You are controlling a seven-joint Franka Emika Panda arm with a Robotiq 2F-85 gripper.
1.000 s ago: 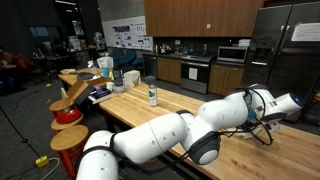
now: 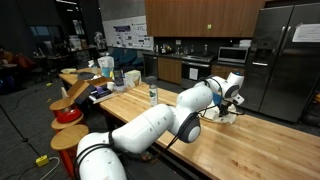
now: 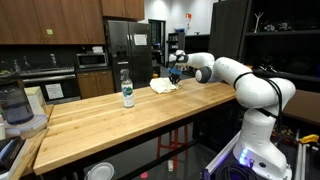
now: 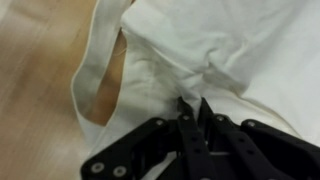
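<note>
A white cloth with a strap-like band, perhaps a bag (image 4: 245,45), fills most of the wrist view. Its band (image 4: 88,75) curves along the left over bare wood. Dark fingertips of my gripper stand close together at a fold of the cloth, with only a narrow gap between them. Whether the fabric is pinched there is unclear. From exterior view 2, the white cloth (image 3: 163,85) is a crumpled heap on the table's far part, with the gripper end of the arm over it. The arm partly hides the cloth in exterior view 1.
A clear bottle with a blue label (image 3: 127,93) stands on the long wooden table (image 3: 110,122), well apart from the cloth. The tabletop is mostly bare around them. Stools (image 2: 68,140) stand beside the table at the left in exterior view 1.
In exterior view 1, my gripper has swung left and toward the back, with the cloth moving along with it. Over the last second the arm has shifted.
</note>
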